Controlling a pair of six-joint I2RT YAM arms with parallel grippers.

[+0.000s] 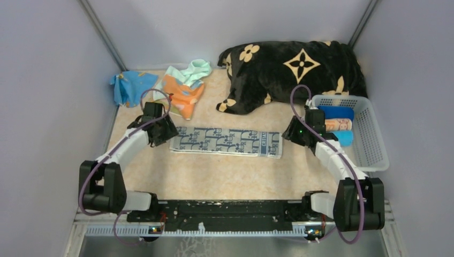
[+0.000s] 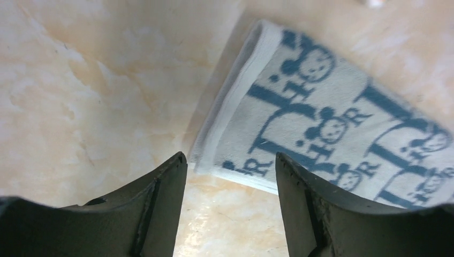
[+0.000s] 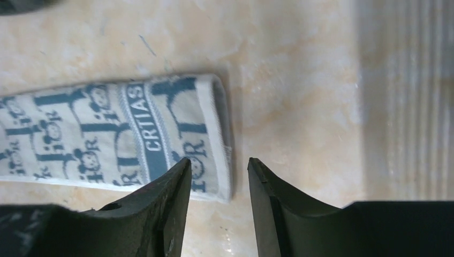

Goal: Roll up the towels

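Observation:
A grey towel (image 1: pixel 225 141) with dark blue lettering lies flat, folded into a long strip across the middle of the table. At its left end my left gripper (image 1: pixel 166 140) hovers with parted fingers; the left wrist view shows the towel's near corner (image 2: pixel 206 160) just beyond the gap, nothing gripped. Over by the right end is my right gripper (image 1: pixel 290 135), its fingers apart as well. In the right wrist view the strip's short end (image 3: pixel 217 144) lies beyond the fingers (image 3: pixel 267 209), with bare table to its right.
A white basket (image 1: pixel 377 142) holding several rolled towels stands at the right, close to the right arm. Loose blue (image 1: pixel 133 88) and orange (image 1: pixel 182 93) cloths lie at the back left, a black patterned blanket (image 1: pixel 267 80) at the back. The table front is clear.

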